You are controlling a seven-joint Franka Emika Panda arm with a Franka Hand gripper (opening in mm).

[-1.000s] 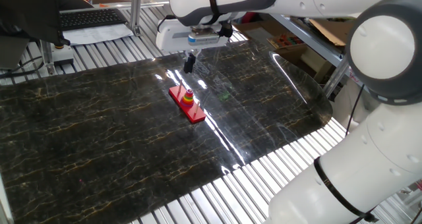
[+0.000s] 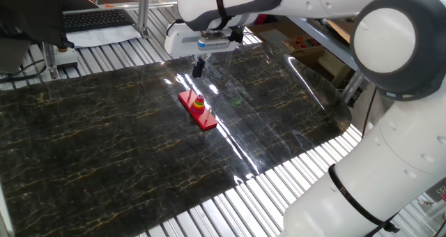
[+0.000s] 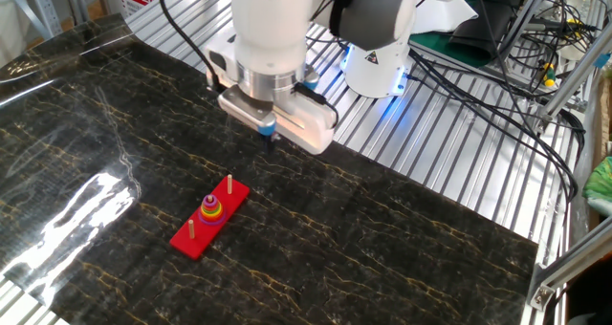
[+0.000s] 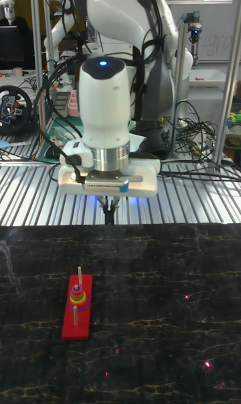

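Observation:
A red board (image 3: 186,241) lies flat on the dark marbled tabletop, with upright wooden pegs near its two ends. Coloured rings (image 3: 211,208) are stacked at its middle, a wider purple one at the bottom and smaller ones above. My gripper (image 4: 109,212) hangs in the air, fingers down, apart from the board and rings. Seen in exterior view 3, it is behind the board and to its right. Its dark fingers (image 2: 198,68) are small here, and whether a gap lies between them is unclear. Nothing held shows below them.
Most of the marbled tabletop (image 3: 382,258) around the board is bare, with glare on parts of it. Ribbed metal decking (image 3: 459,186) borders it. A keyboard (image 2: 94,19) and loose cables (image 3: 488,105) lie beyond the tabletop.
Over the last second the arm's large joint has shifted left and slightly up in exterior view 1, while the gripper has moved only a little. The board and rings have stayed put.

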